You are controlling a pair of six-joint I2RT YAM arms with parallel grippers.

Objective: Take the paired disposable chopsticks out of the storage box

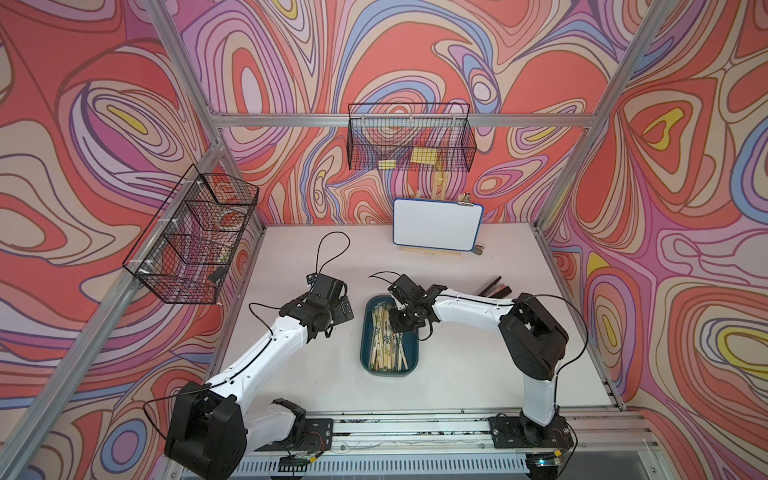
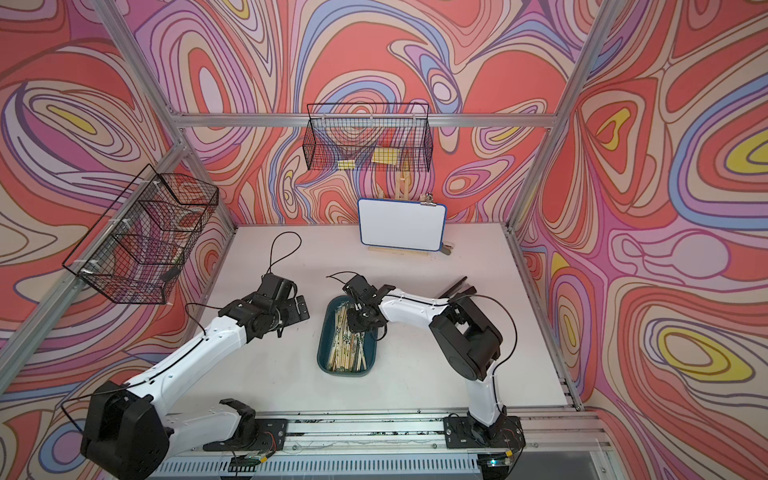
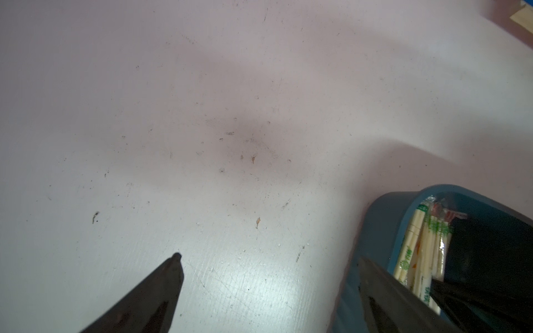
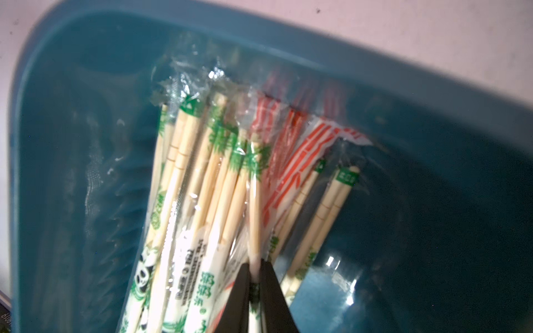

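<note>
The teal storage box point(image 1: 365, 352) stands on the white table, with wrapped chopsticks point(image 4: 183, 183) lying along its left side. In the right wrist view my right gripper is inside the box, shut on one wrapped chopstick pair point(image 4: 254, 211); only one stick of that pair shows clearly. Its upper end still lies among the other packets. My left gripper stands open over bare table, left of the box, with nothing between its fingers. The lower ends of the packets run out of the right wrist view.
A whiteboard point(image 1: 437, 225) on a stand is at the back of the table. Dark objects point(image 1: 494, 288) lie behind the right arm. Wire baskets point(image 1: 412, 144) hang on the walls. Table left of the box is clear.
</note>
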